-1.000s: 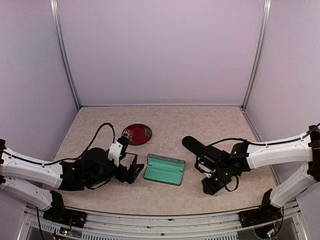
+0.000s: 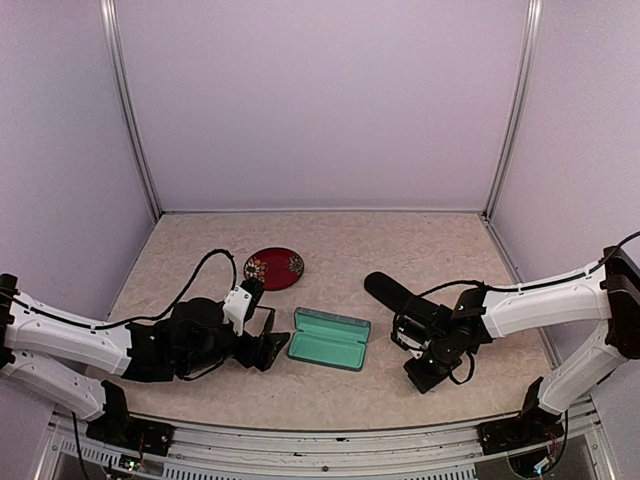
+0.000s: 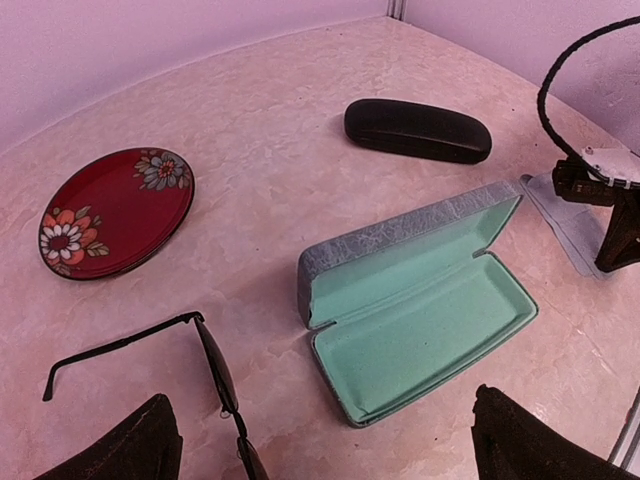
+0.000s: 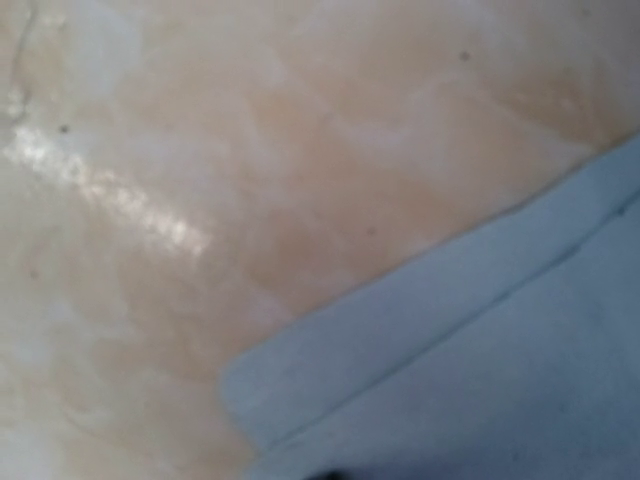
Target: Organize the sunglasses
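A pair of sunglasses lies low in the left wrist view, with one thin black temple arm and part of the front showing and the rest cut off by the frame's bottom edge. My left gripper is open above that spot, its dark fingers wide apart and empty. A hinged case (image 3: 420, 330) with mint-green lining stands open on the table, just right of the left gripper (image 2: 270, 350) in the top view. Over a grey-blue cloth (image 4: 450, 380) near the table's front right, my right gripper (image 2: 425, 378) is low and shut, nothing visible held.
A closed black case (image 3: 418, 130) lies at the back right, partly beside the right arm. The red flowered plate (image 2: 274, 268) sits at the back left. Bare table lies between the plate and the black case.
My left gripper has shifted slightly to the right. The right arm has settled a little, its gripper staying over nearly the same spot. The cases and plate have not moved.
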